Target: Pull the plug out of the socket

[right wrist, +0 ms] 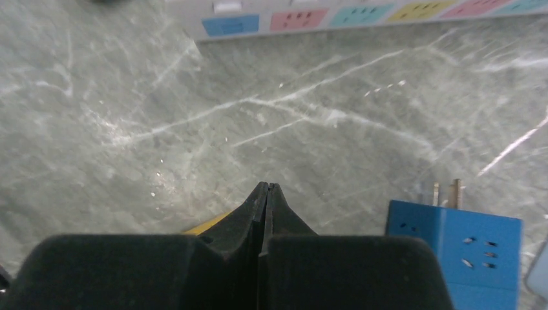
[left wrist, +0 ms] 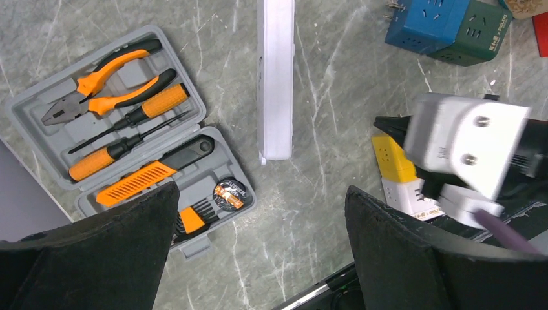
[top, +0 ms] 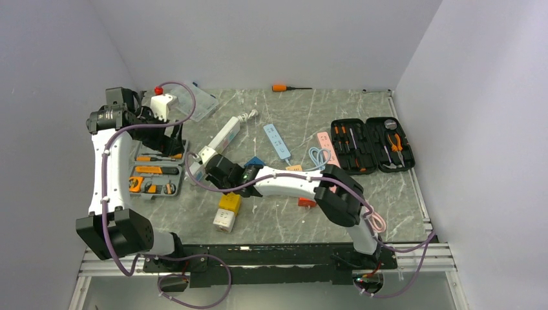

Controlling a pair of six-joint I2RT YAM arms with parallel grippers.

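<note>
A long white power strip (top: 225,134) (left wrist: 275,84) (right wrist: 368,14) lies left of centre. Blue (left wrist: 424,22) (right wrist: 474,258) and green (left wrist: 470,45) cube sockets sit right of it, metal prongs at the blue one. A yellow (left wrist: 394,158) and a white cube socket (top: 223,219) lie at the front. My right gripper, shut with nothing visible between its fingers, hangs between the strip and these cubes, largely covering blue and green in the top view. My left gripper stands open above the grey toolkit's side, nothing between its fingers.
The grey toolkit (left wrist: 226,174) lies left, a black toolkit (top: 368,145) right. Pale blue (top: 276,140) and pink strips (top: 326,148) with coiled cables lie at centre right. Bare table shows at the front, between strip and front edge.
</note>
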